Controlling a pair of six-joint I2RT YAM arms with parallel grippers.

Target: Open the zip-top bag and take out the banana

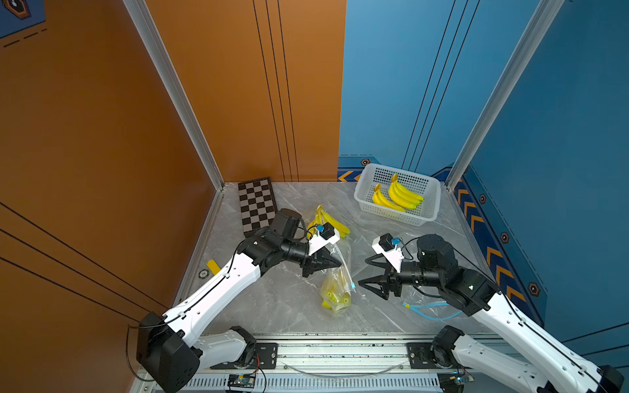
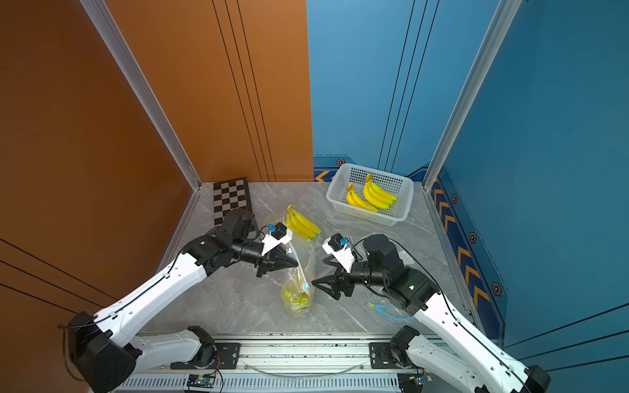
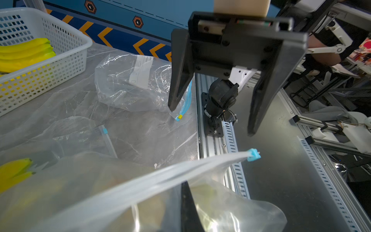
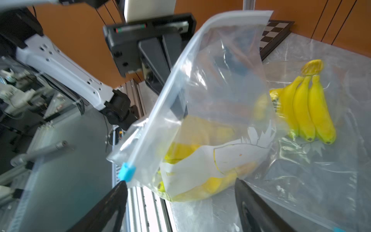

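A clear zip top bag (image 4: 231,69) stands raised at the table's front middle, with yellow bananas (image 4: 179,152) at its bottom behind a white label. Its blue slider (image 3: 253,155) sits at one end of the zip strip. My left gripper (image 1: 337,264) is shut on the bag's thin film just below the strip; one finger (image 3: 189,210) shows through the plastic. To the right of the bag, my right gripper (image 1: 364,271) is open and apart from it, its fingers spread with nothing between them. Whether the zip is parted cannot be told.
Another clear bag with bananas (image 4: 309,106) lies behind the raised one. An empty-looking bag with a blue strip (image 3: 133,83) lies under the right arm. A white basket of bananas (image 1: 429,211) stands back right, a checkered board (image 1: 257,206) back left.
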